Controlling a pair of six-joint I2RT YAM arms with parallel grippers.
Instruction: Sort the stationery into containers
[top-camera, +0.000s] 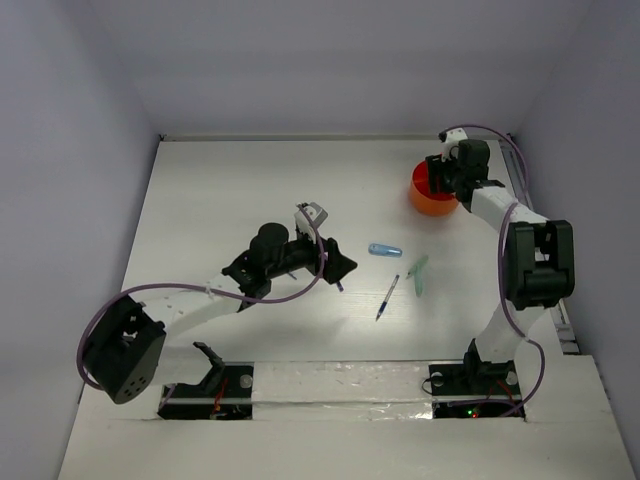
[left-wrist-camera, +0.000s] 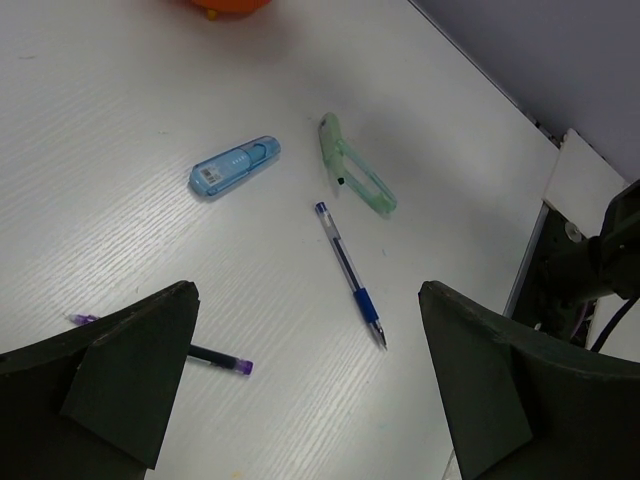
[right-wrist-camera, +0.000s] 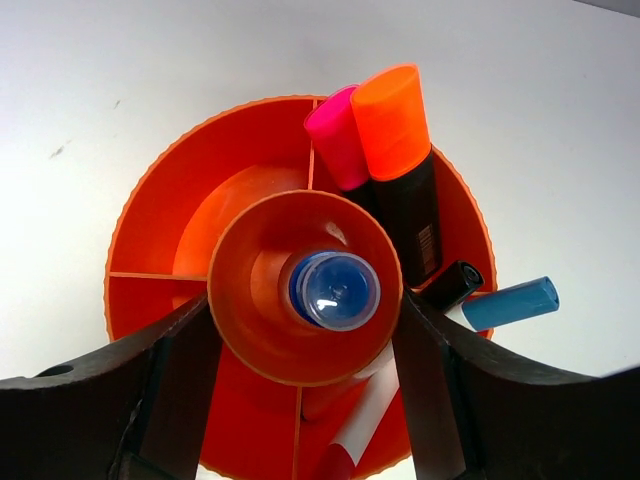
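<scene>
An orange round organizer (top-camera: 430, 203) at the back right holds markers, including an orange-capped one (right-wrist-camera: 395, 115) and a pink-capped one (right-wrist-camera: 335, 135). My right gripper is shut on its central cup (right-wrist-camera: 265, 350), which has a blue-capped item inside. My left gripper stands open over the middle of the table, nothing between its fingers. Below it in the left wrist view lie a purple-ended pen (left-wrist-camera: 215, 355), a blue pen (left-wrist-camera: 345, 260), a light-blue case (left-wrist-camera: 230, 165) and a green stapler-like item (left-wrist-camera: 365, 180).
The white table (top-camera: 210, 180) is clear at the back left. Grey walls surround it. The loose items lie between the left arm and the organizer.
</scene>
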